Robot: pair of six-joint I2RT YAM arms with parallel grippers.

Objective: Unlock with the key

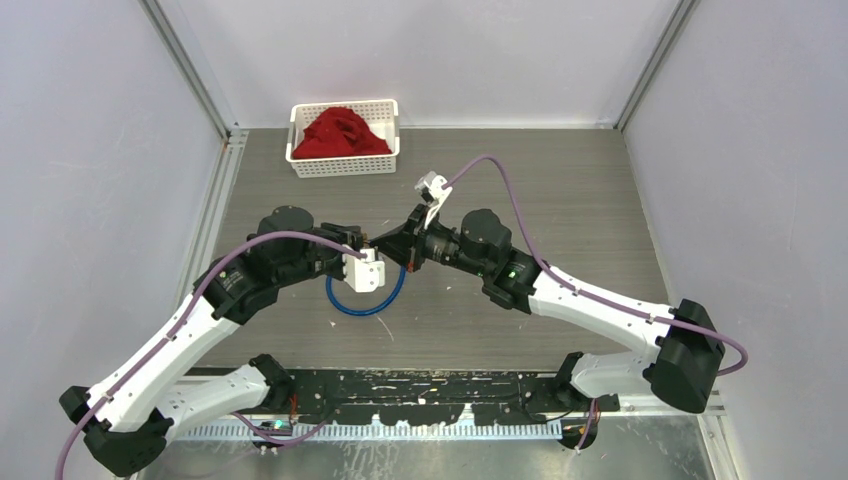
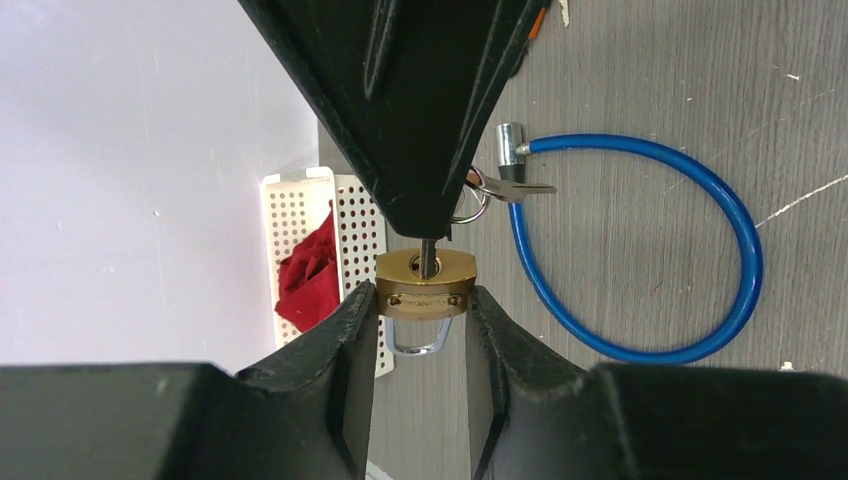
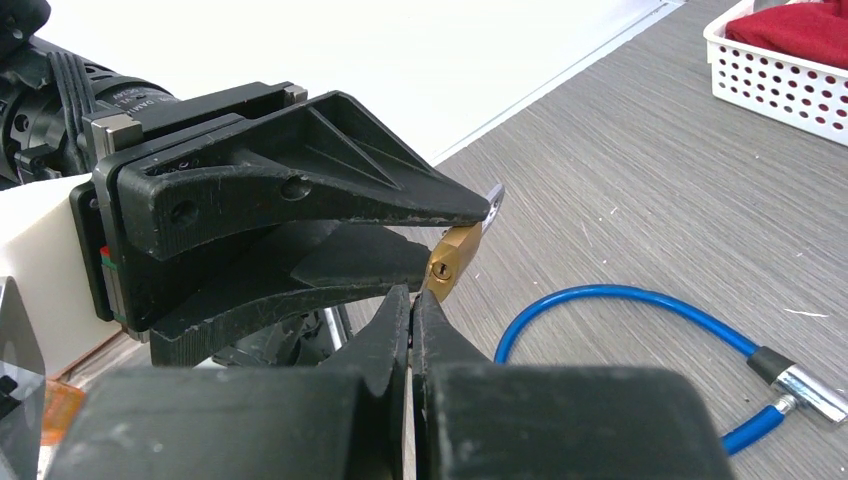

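Note:
A brass padlock (image 2: 426,297) is clamped between the fingers of my left gripper, its silver shackle (image 2: 420,349) pointing away from the keyhole side. Over it, my right gripper is shut on a key (image 2: 428,258), whose narrow blade is just short of the keyhole, which is empty. A ring with another key (image 2: 525,188) dangles beside the right fingertips. From the right wrist view, the padlock (image 3: 452,262) lies just beyond the closed right fingertips (image 3: 425,310), and a thin bit of the held key shows there.
On the table below lies a blue cable lock (image 1: 365,312), curved in a loop, with a metal cylinder end (image 3: 812,393). A white basket (image 1: 345,168) with red cloth (image 1: 342,134) stands at the back. The table's right side is clear.

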